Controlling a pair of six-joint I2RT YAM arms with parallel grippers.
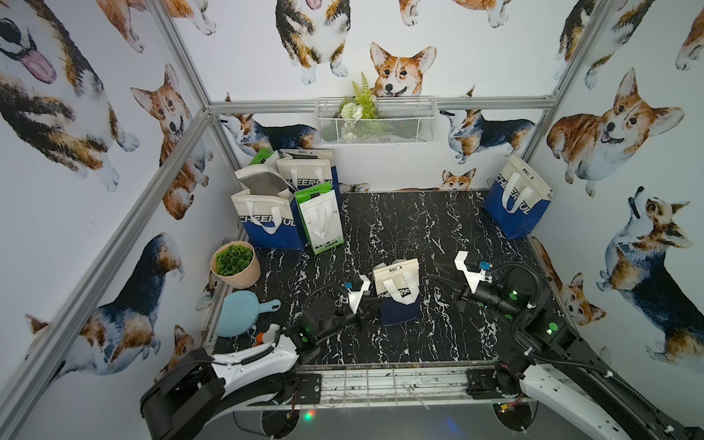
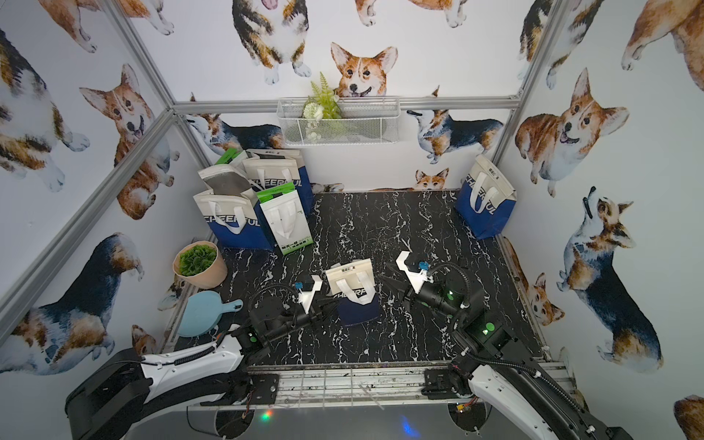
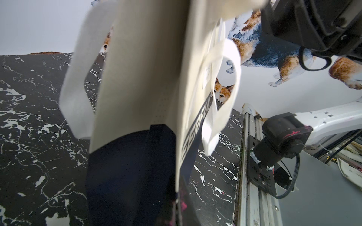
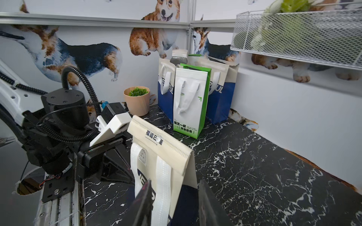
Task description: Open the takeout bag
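A small cream and navy takeout bag (image 1: 396,293) with white handles (image 4: 163,192) and a folded top flap (image 4: 158,143) stands upright at the front centre of the marble table (image 1: 396,220). My left gripper (image 1: 370,308) is shut at the bag's left side, low against it, pinching the bag's front left edge between its fingertips. In the left wrist view the bag's side fills the middle. My right gripper is part open, apart from the bag to its right, with the bag ahead beyond its fingertips.
Several bags (image 1: 267,220) stand at the back left, another (image 1: 517,198) at the back right. A potted plant (image 1: 234,267) and blue board (image 1: 234,315) lie left. A wire basket (image 1: 396,124) hangs on the back wall. The back centre is clear.
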